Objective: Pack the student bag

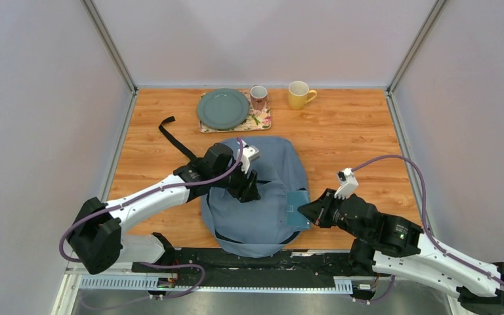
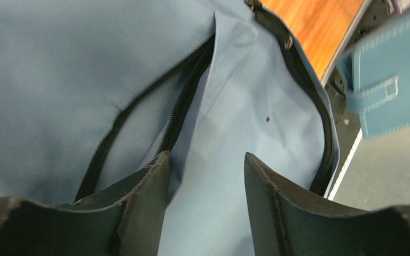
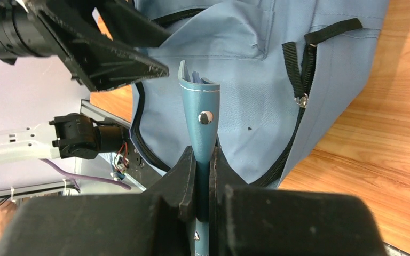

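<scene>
The blue-grey bag lies flat on the table, dark zips along its sides. Over its front pocket is my left gripper, its fingers apart. The raised pocket edge runs down between those fingers, close to the left one and not clamped. My right gripper is shut on a teal pouch with a silver snap. It holds the pouch upright above the bag's right side, where the top view shows the pouch's flat face. The inside of the pocket is mostly hidden.
Behind the bag, a grey-green plate and a cup rest on a floral tray. A yellow mug stands to their right. A black strap extends from the bag's left. Bare wood is free at the right.
</scene>
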